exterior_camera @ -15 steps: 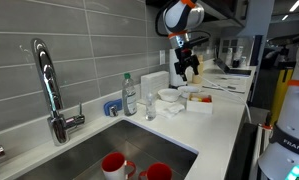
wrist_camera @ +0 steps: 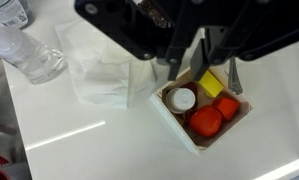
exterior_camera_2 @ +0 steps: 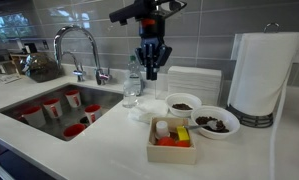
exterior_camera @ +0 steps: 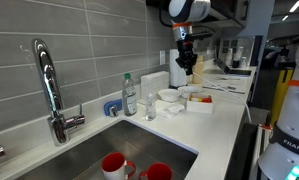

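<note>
My gripper [exterior_camera_2: 151, 70] hangs in the air above the counter, near a small light box [exterior_camera_2: 171, 154]. In the wrist view the dark fingers of the gripper are close together, with nothing seen held between them. Below them, the box [wrist_camera: 194, 146] holds a white-capped container [wrist_camera: 180, 99], a yellow item [wrist_camera: 209, 83] and red items [wrist_camera: 205, 122]. Beside it lies a white cloth or paper [wrist_camera: 101, 83]. Two white bowls stand behind the box: one bowl [exterior_camera_2: 214, 122] has dark contents and a utensil, the other bowl [exterior_camera_2: 182, 105] also has dark contents.
Clear bottles [exterior_camera_2: 132, 82] stand by the sink [exterior_camera_2: 51, 118], where several red-and-white cups [exterior_camera_2: 73, 98] sit. A paper towel roll [exterior_camera_2: 261, 75] rises at the back right. The front counter [exterior_camera_2: 119, 155] is clear.
The arm has shifted slightly upward in exterior view 1, and its gripper end has changed its angle a little. The objects on the counter look unmoved.
</note>
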